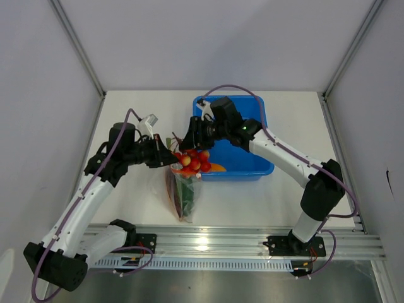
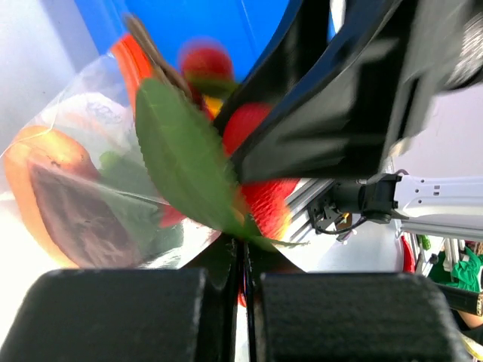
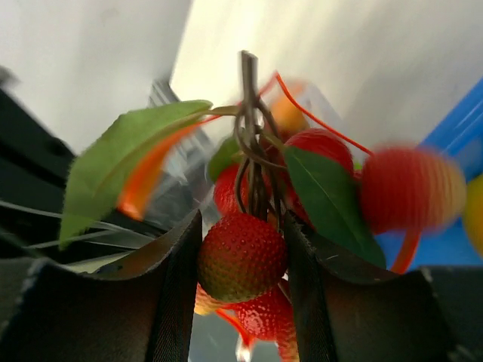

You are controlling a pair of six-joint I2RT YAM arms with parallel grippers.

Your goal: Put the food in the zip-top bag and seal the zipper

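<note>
The clear zip bag (image 1: 180,196), with dark and green food inside, hangs below my left gripper (image 1: 172,158), which is shut at its rim; in the left wrist view the left fingertips (image 2: 240,253) meet with nothing clearly between them. My right gripper holds a bunch of red toy fruit (image 1: 195,163) with leaves (image 2: 177,151) by its stems, one berry (image 3: 240,260) between the fingers. The bunch is over the bag's mouth, partly hiding it.
The blue bin (image 1: 243,151) stands behind and right of the bag, with an orange item (image 1: 217,167) at its near left. The white table is clear at left and right.
</note>
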